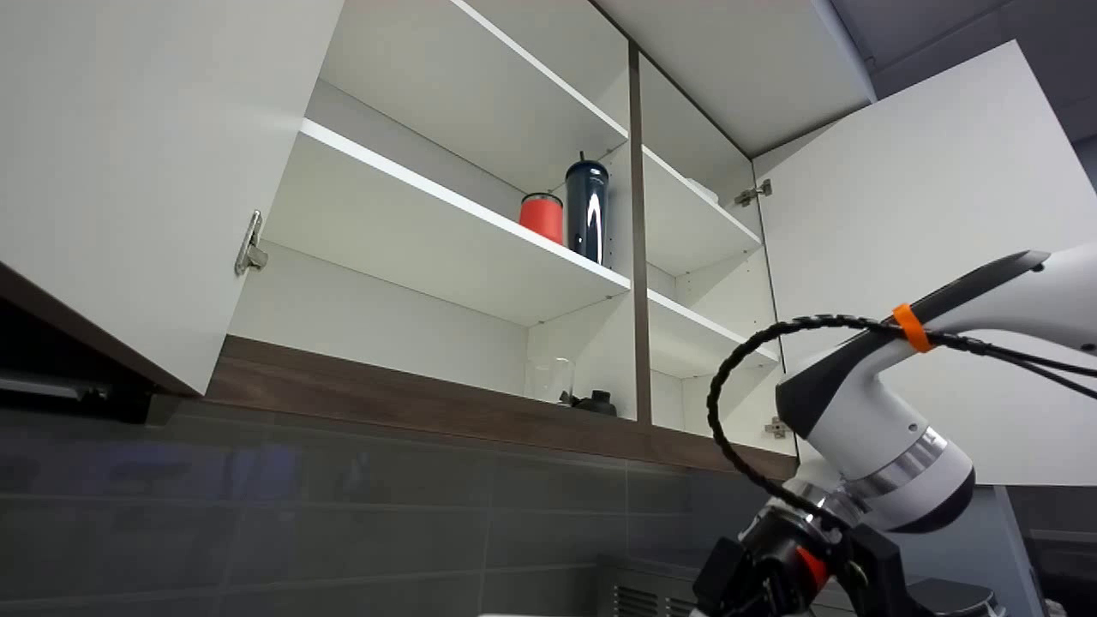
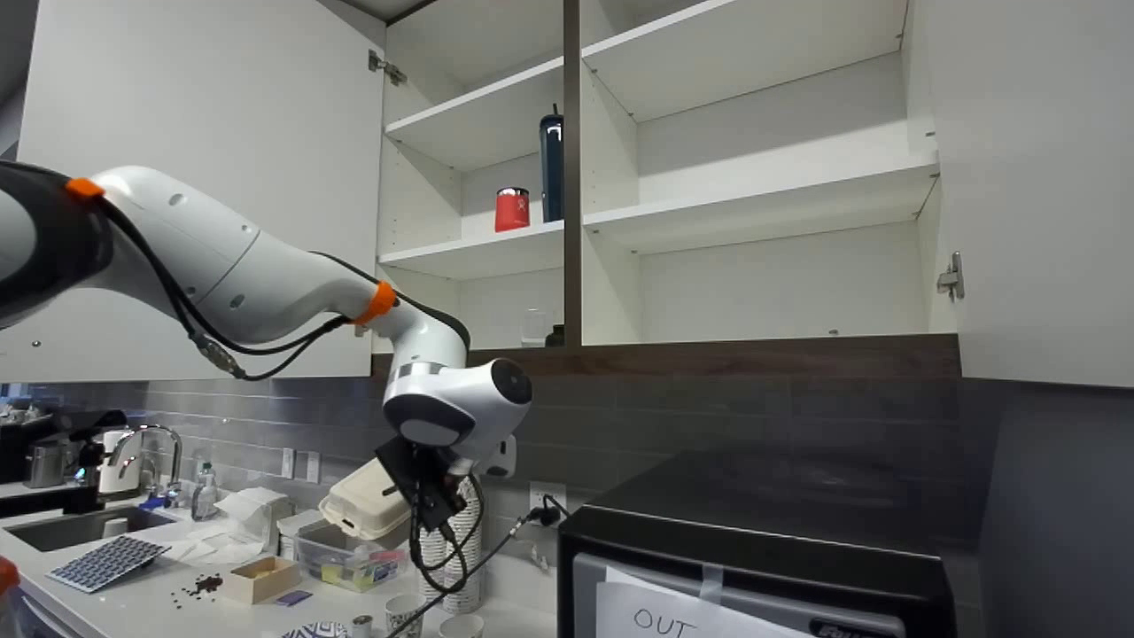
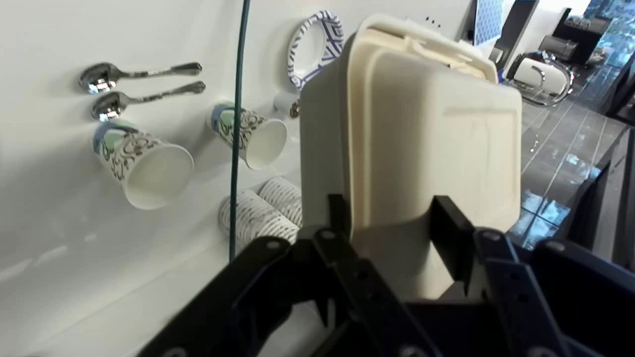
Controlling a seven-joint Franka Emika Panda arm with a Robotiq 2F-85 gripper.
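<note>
A cream clamshell food box (image 3: 440, 143) is gripped between my black fingers in the wrist view, with one finger on either side of its near end. My gripper is shut on that box. In exterior view 2 the same box (image 2: 367, 500) hangs tilted above the counter, over a clear plastic bin (image 2: 340, 553). The hand partly covers its near end there. Exterior view 1 shows the hand only at the bottom edge, with the fingertips and box out of sight.
Above stands an open cabinet holding a red cup (image 1: 542, 217) and a dark tumbler (image 1: 587, 211); its left shelves (image 1: 432, 216) have much bare room. Below are paper cups (image 3: 158, 172), two spoons (image 3: 149, 74), a patterned plate (image 3: 295, 50) and stacked cups (image 3: 256, 214). A black microwave (image 2: 744, 532) stands right.
</note>
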